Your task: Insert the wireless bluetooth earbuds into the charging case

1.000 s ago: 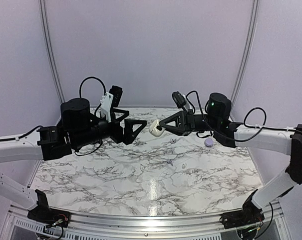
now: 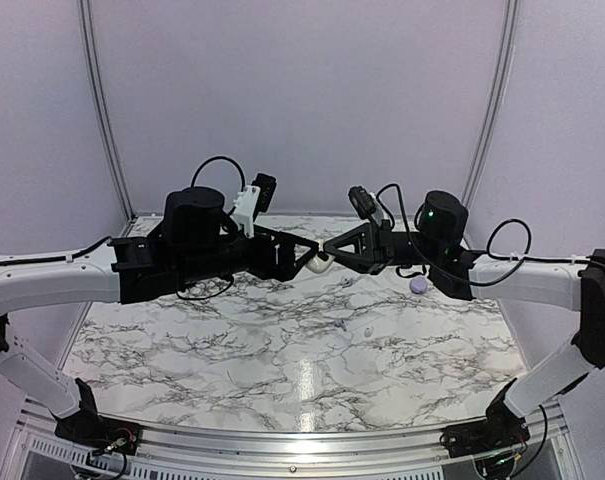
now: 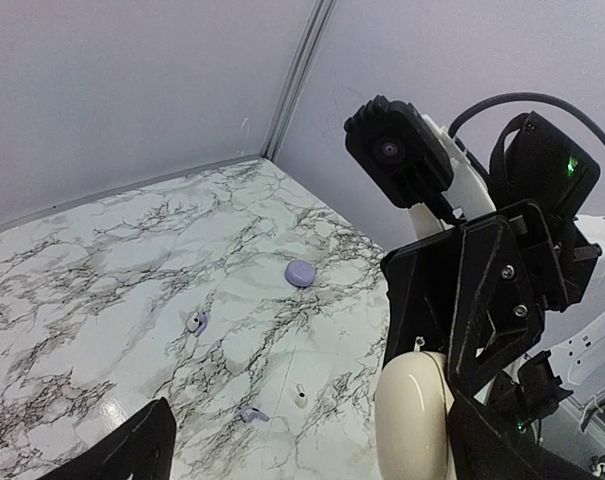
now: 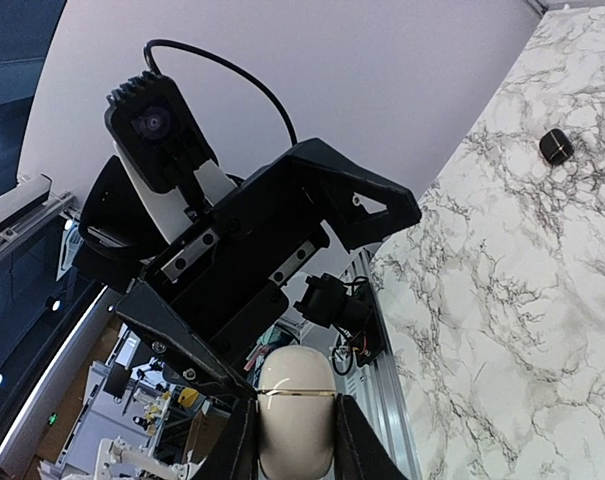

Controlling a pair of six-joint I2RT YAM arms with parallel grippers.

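Observation:
A glossy white charging case (image 2: 320,264) is held up off the table, with my right gripper shut on it. In the right wrist view its seam shows as a thin line, and the lid looks closed. My left gripper is open, its fingers spread wide around the case's end; one finger (image 3: 482,445) lies close beside the case, and contact cannot be told. Below on the table lie small pieces that look like earbuds: a purple one (image 3: 252,413), a white one (image 3: 300,396) and a white-and-purple one (image 3: 196,322).
A round purple object (image 3: 300,273) rests on the marble table toward the right. A small black object (image 4: 556,147) lies on the table in the right wrist view. Both grippers are close together over the table, whose front part (image 2: 232,380) is clear.
My left gripper has moved right, from a clear gap to right up at the case. The right arm and the case have shifted only slightly to the right.

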